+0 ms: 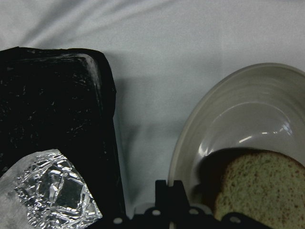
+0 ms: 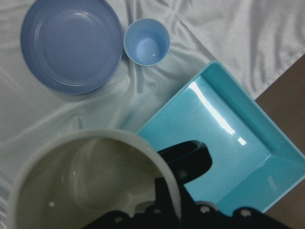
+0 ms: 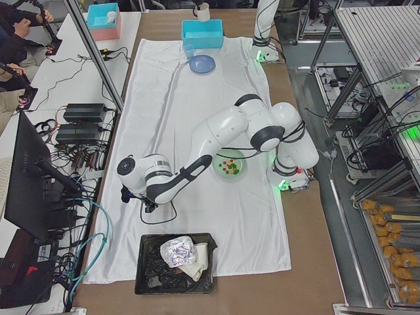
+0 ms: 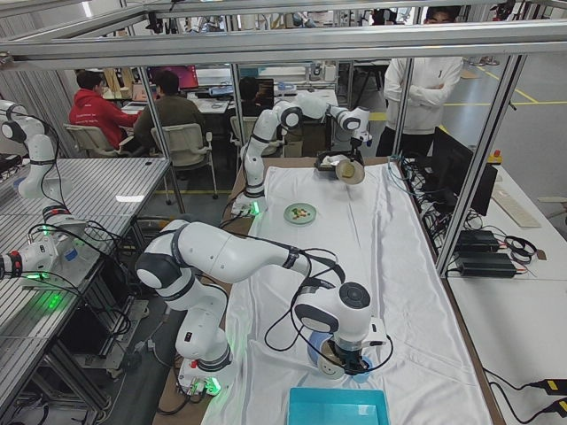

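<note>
My left gripper is shut on the rim of a beige bowl [image 1: 238, 109] with a round speckled bread slice [image 1: 257, 191] in it, beside a black tray [image 1: 52, 100] holding a foil bundle [image 1: 57, 191]. My right gripper is shut on a pale mug [image 2: 95, 176] with a black handle, over a teal bin [image 2: 214, 143], near a blue plate [image 2: 71, 43] and a blue cup [image 2: 146, 41].
A green plate [image 4: 300, 213] with small coloured pieces lies on the white cloth [image 4: 328, 248] between the arms. Cables and a monitor [image 3: 33, 203] line the side table.
</note>
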